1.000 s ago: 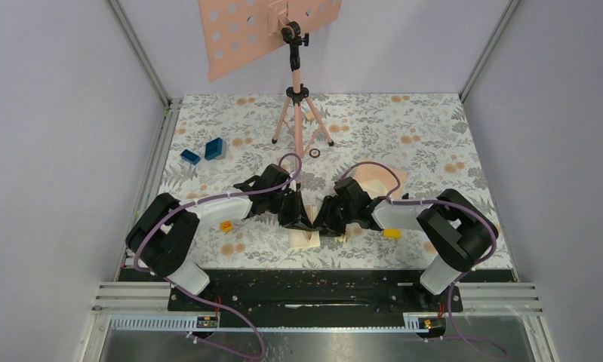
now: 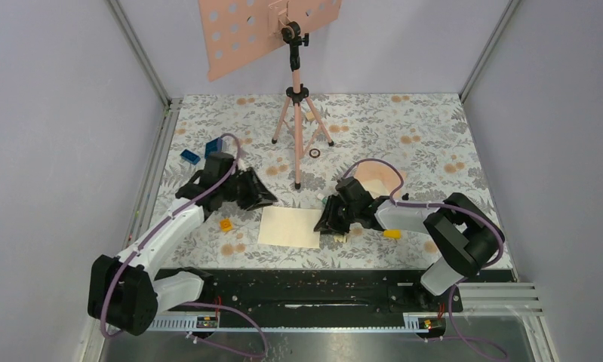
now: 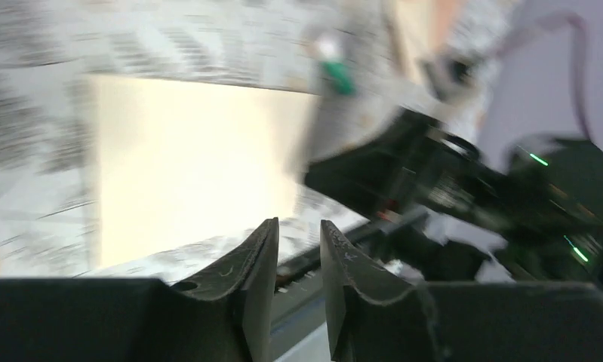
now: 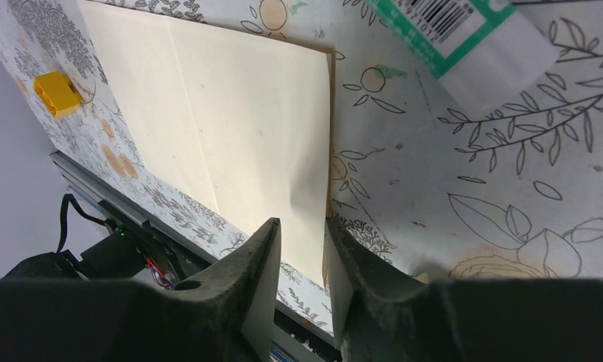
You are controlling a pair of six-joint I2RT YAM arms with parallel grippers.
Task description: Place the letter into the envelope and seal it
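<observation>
A cream sheet of paper lies flat and creased at the front middle of the floral table, a darker edge showing along its right side (image 4: 230, 128). My right gripper (image 2: 324, 226) is low at that right edge; in its wrist view its fingertips (image 4: 268, 234) stand apart on either side of the edge, and whether they touch it is unclear. My left gripper (image 2: 256, 197) is raised above and left of the sheet of paper, its fingertips slightly apart over it in the blurred left wrist view (image 3: 298, 230).
A glue bottle (image 4: 464, 60) lies beside the sheet of paper. Yellow pieces (image 2: 226, 225) (image 2: 392, 234), blue boxes (image 2: 190, 156), a peach sheet (image 2: 381, 170), a ring (image 2: 314, 153) and a tripod (image 2: 298, 128) are around. The back right table is clear.
My left gripper has moved up and left off the sheet of paper, which now lies spread flat where it was narrow and mostly covered. The right gripper stays near the right edge.
</observation>
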